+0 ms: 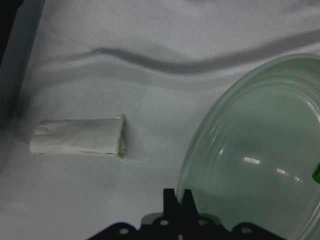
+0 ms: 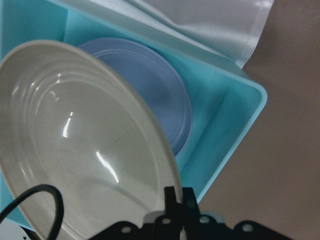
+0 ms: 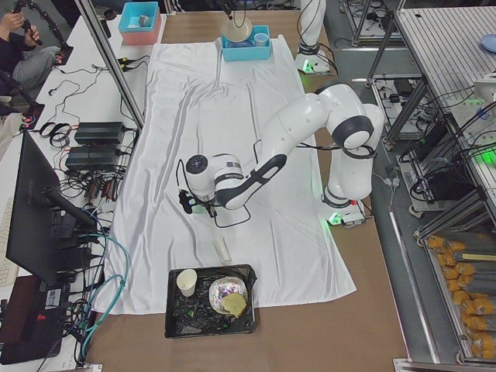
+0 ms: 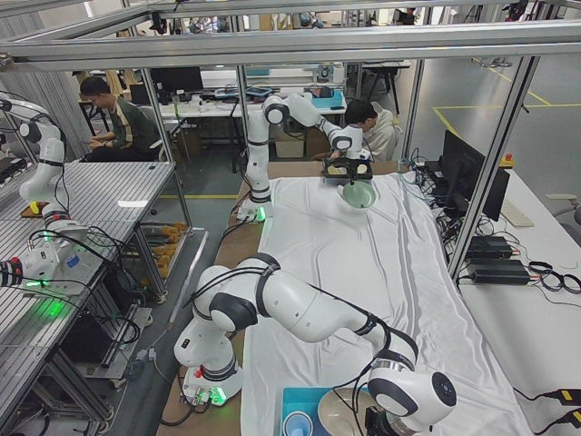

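Note:
In the left wrist view my left gripper is shut on the rim of a translucent green bowl (image 1: 250, 130), which carries a small green bit at its right. A crumpled white paper roll (image 1: 77, 137) lies on the cloth to its left. In the right wrist view my right gripper is shut on the rim of a cream bowl (image 2: 75, 135), held over a turquoise bin (image 2: 225, 130) that contains a blue plate (image 2: 160, 85).
A black tray (image 3: 178, 318) with a white cup (image 3: 186, 281), a foil dish and a yellow sponge-like piece sits at the near edge. The white cloth (image 3: 217, 101) between tray and bin is largely clear. A blue cup (image 3: 261, 40) stands in the bin.

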